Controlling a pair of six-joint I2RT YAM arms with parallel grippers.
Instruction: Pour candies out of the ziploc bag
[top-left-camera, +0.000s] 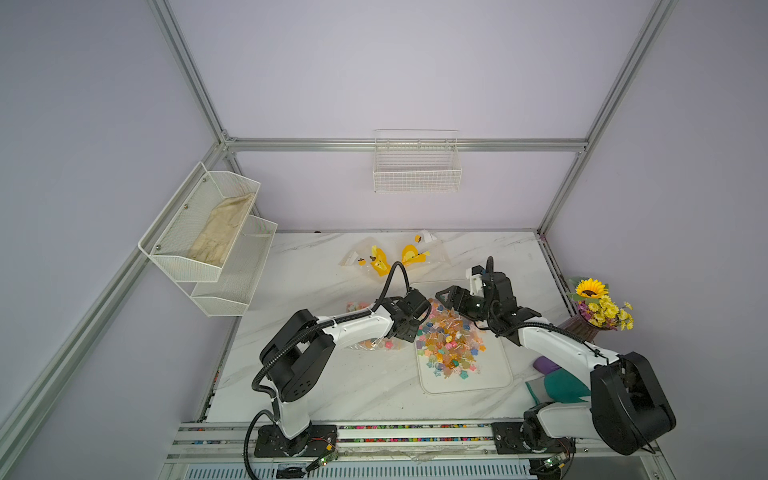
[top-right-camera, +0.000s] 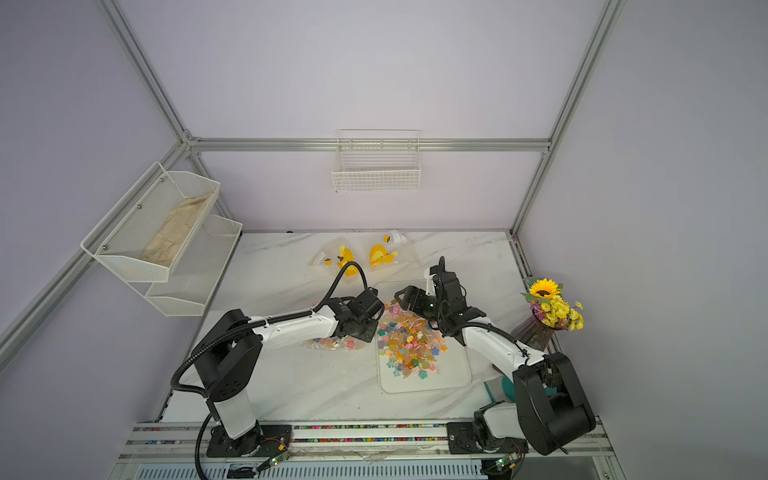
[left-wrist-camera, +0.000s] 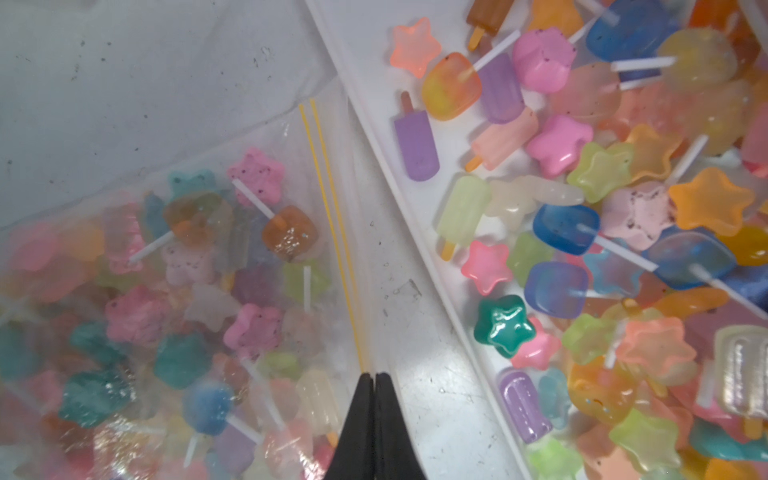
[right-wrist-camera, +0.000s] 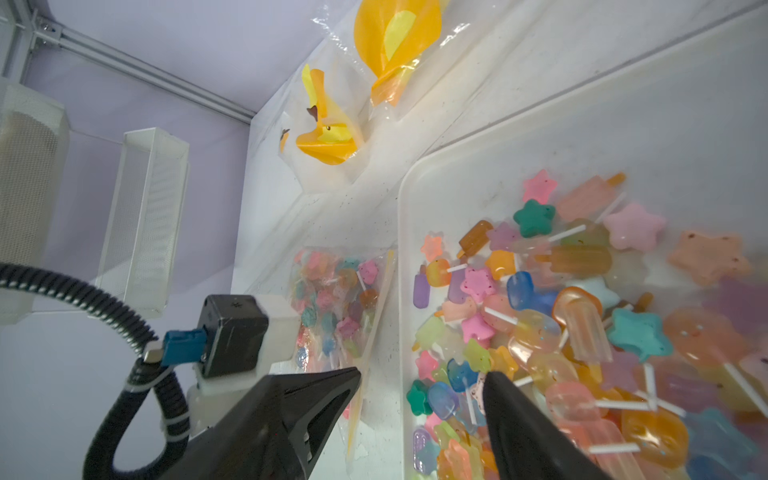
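A clear ziploc bag (left-wrist-camera: 160, 320) full of candies lies on the table, its yellow seal edge beside a white tray (right-wrist-camera: 688, 104) heaped with loose candies (top-left-camera: 452, 344). My left gripper is shut over the bag's seal edge; whether it pinches any plastic is unclear. Over the tray's upper left part, my right gripper (top-left-camera: 448, 294) stands open, its blurred fingers at the lower edge of the right wrist view, candies visible between them.
Two bags with yellow items (top-left-camera: 380, 260) lie at the back. A flower basket (top-left-camera: 592, 316) is at the right, with white wire shelves (top-left-camera: 208, 264) on the left wall. The table's left front is clear.
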